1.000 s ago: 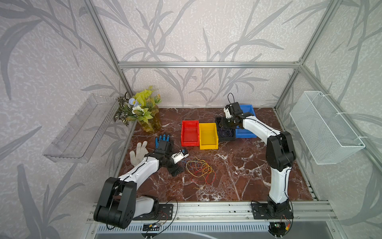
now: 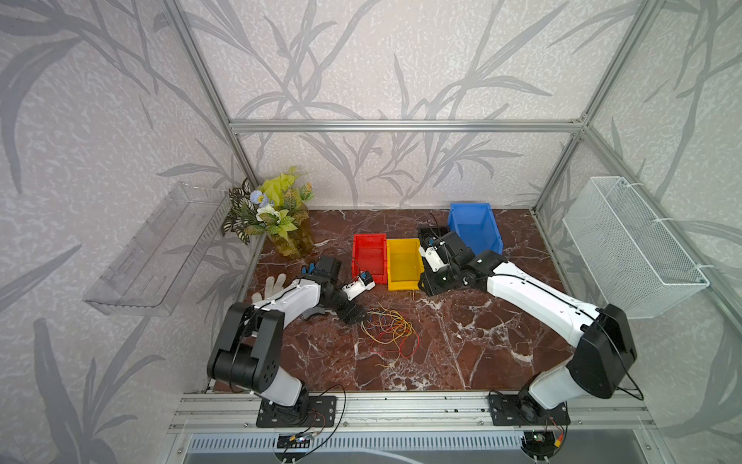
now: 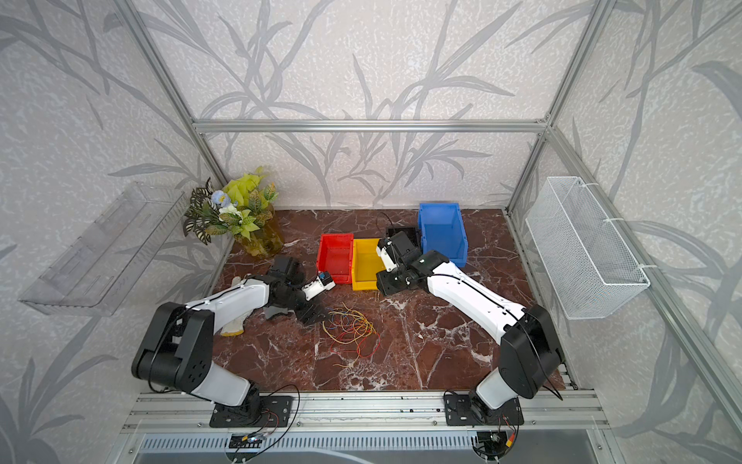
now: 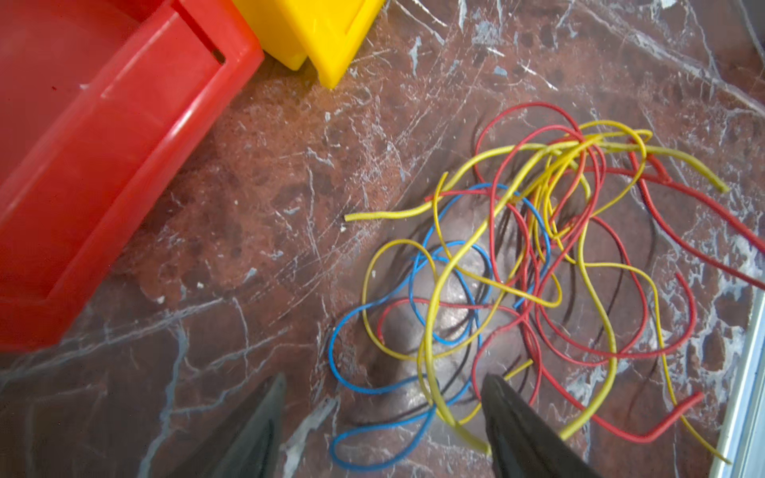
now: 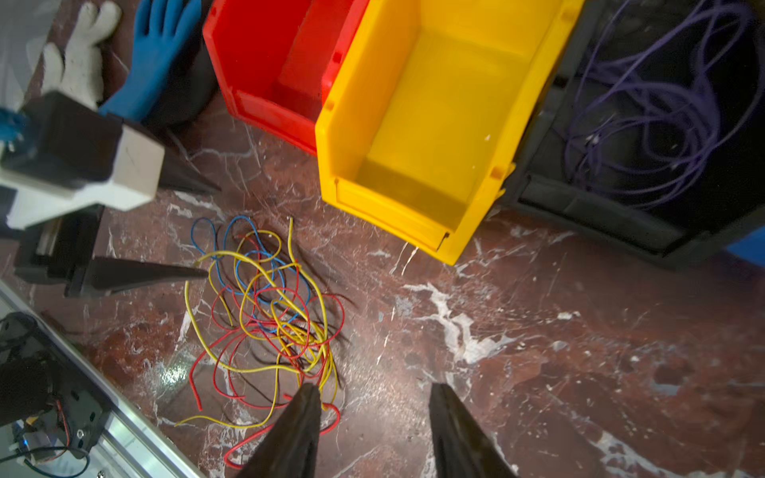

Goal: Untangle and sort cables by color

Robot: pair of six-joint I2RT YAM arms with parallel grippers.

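Yellow (image 4: 431, 318), red (image 4: 645, 437) and blue (image 4: 370, 391) cables lie tangled on the marble table in the left wrist view. My left gripper stands open at the tangle's near edge; a yellow loop passes by its right finger, not gripped. Purple cables (image 5: 691, 119) lie coiled inside the black bin (image 5: 613, 219). Open and empty, my right gripper is near the front of the yellow bin (image 5: 390, 208). The red bin (image 5: 271, 115) and yellow bin are empty in the right wrist view.
A blue bin (image 2: 473, 224) stands at the back right, beside the black one. Blue (image 5: 155, 55) and white (image 5: 83, 55) gloves lie left of the red bin. A flower vase (image 2: 292, 236) is at the back left. The table's right side is clear.
My right gripper has moved from above the black bin forward and left. The left gripper has advanced to the tangle. Purple cables remain in the black bin.
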